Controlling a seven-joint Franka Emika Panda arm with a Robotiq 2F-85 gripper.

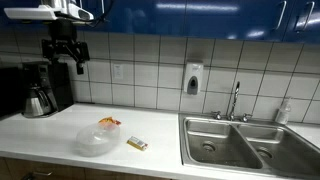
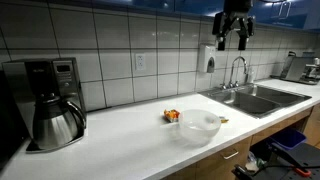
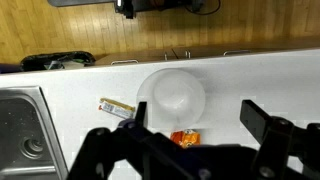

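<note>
High above the counter, my gripper (image 1: 68, 66) hangs with its fingers open and nothing between them. A clear, round bowl (image 2: 199, 127) rests on the white counter near its front edge; it looks empty. Just behind it in exterior view 1 lies an orange-red packet (image 1: 107, 121), close to the rim and partly covered by a finger in the wrist view. A small yellow and white bar (image 3: 116, 107) lies on the counter between the bowl and the sink, apart from both. From the wrist, the bowl (image 3: 178, 97) shows below and between the spread fingers.
A double steel sink (image 1: 235, 143) with a faucet (image 1: 234, 101) fills the right end of the counter. A coffee machine with a steel jug (image 2: 57, 122) stands at the other end. Blue cabinets (image 1: 230, 18) hang overhead. Bare counter (image 2: 120, 140) lies between machine and bowl.
</note>
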